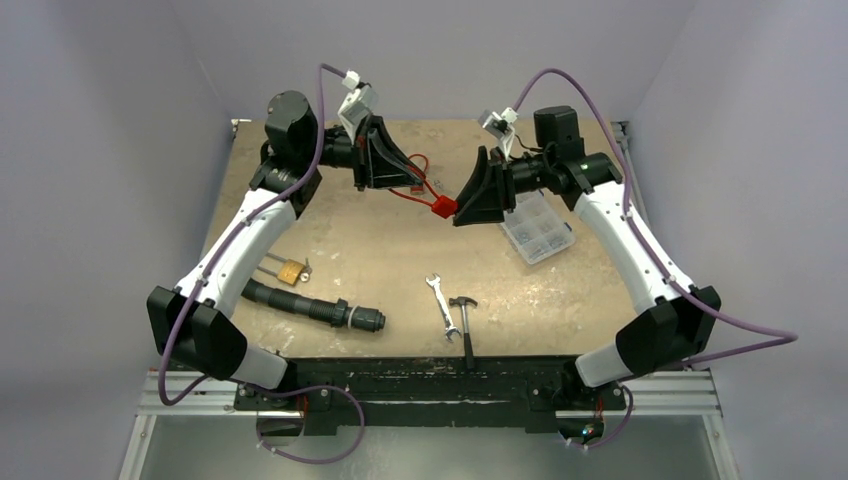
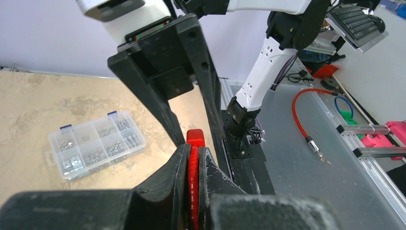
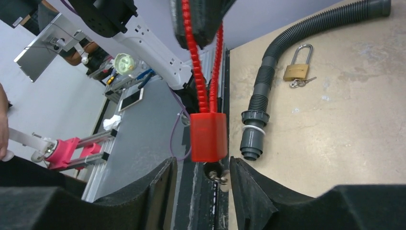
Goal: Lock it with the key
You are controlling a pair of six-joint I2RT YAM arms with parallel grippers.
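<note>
Held high by my left gripper (image 1: 418, 178), a red padlock (image 1: 444, 206) with a red cable shackle hangs out toward the right gripper; in the left wrist view the left fingers are shut on it. My right gripper (image 1: 462, 205) stands part open around the key, just below the red lock body (image 3: 208, 136). Below the body, in the right wrist view, a blurred metal key (image 3: 219, 178) sticks out between the right fingers. Whether they touch it I cannot tell.
A brass padlock (image 1: 292, 271) and black hose (image 1: 310, 306) lie at left, a wrench (image 1: 440, 298) and hammer (image 1: 465, 325) at front, a clear parts box (image 1: 537, 230) at right. Another red lock lies behind the held one.
</note>
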